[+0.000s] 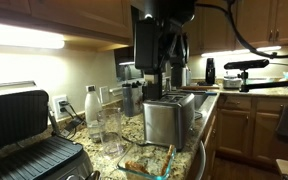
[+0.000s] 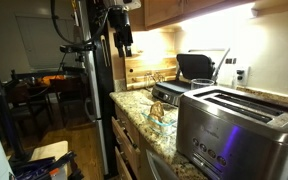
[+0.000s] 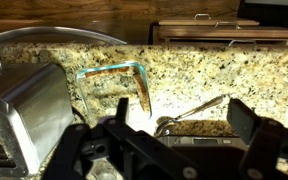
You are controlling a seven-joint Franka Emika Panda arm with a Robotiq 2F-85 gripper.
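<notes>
My gripper (image 1: 164, 80) hangs high over the counter, black and open, in exterior view 1. The wrist view looks down between its spread fingers, with nothing held. Below lies a clear glass dish (image 3: 85, 92) with brown bread-like pieces (image 3: 141, 90) inside. A silver toaster (image 1: 165, 122) stands just past the dish; in the wrist view the toaster (image 3: 39, 105) is at the left. Beside the dish a metal spoon-like utensil (image 3: 194, 111) rests near a dark appliance edge. Exterior view 2 has the gripper (image 2: 124, 45) well above the counter.
An open black grill press (image 1: 29, 135) occupies the near left of the counter. Clear glass containers (image 1: 112, 130) and a white bottle (image 1: 92, 104) stand by the wall. The granite counter (image 3: 254, 80) has bare room to the right of the dish.
</notes>
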